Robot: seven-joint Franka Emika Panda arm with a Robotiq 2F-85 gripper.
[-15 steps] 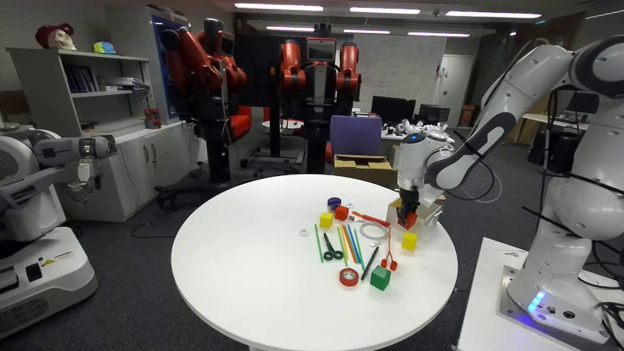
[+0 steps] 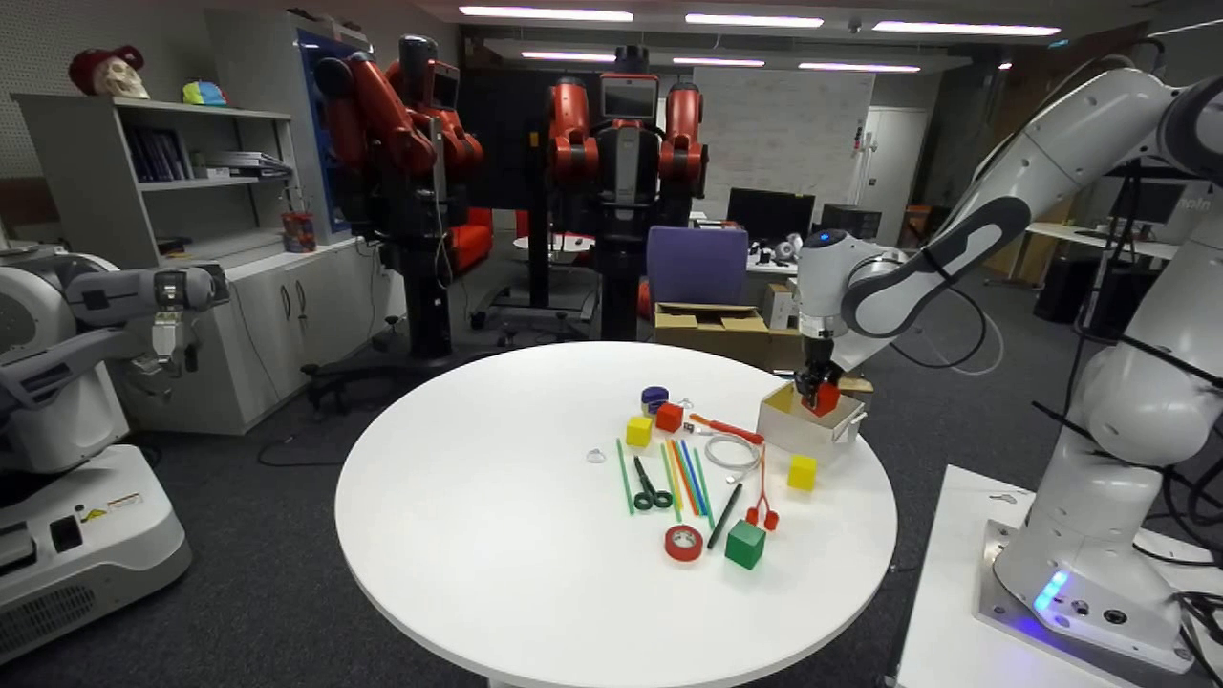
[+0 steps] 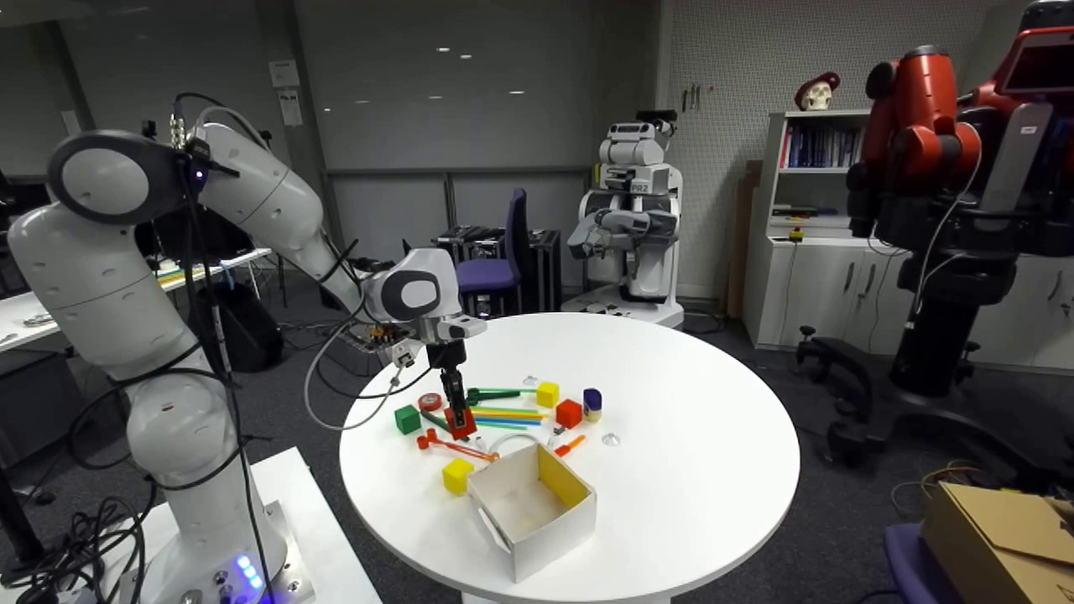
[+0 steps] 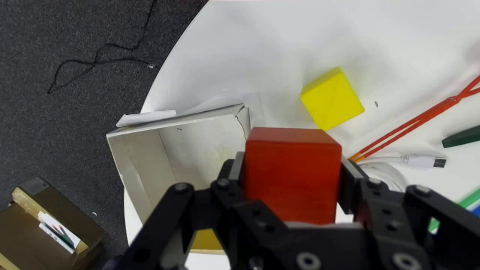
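A red cube is held between the two fingers of my gripper, which is shut on it. In the first exterior view, the held cube appears in line with the open white box near the table's right edge. From the second exterior view, my gripper hangs to the far left side of the box. The wrist view has the box's open top to the left of the cube; the cube and fingers hide part of its near side.
A yellow cube lies close to the box. Scissors, a green cube, red tape, a second red cube, a white cable and several pens share the tabletop. The table's left half is clear.
In the first exterior view, my gripper and the held red cube have moved up and to the right. The box and the things on the table stay in place.
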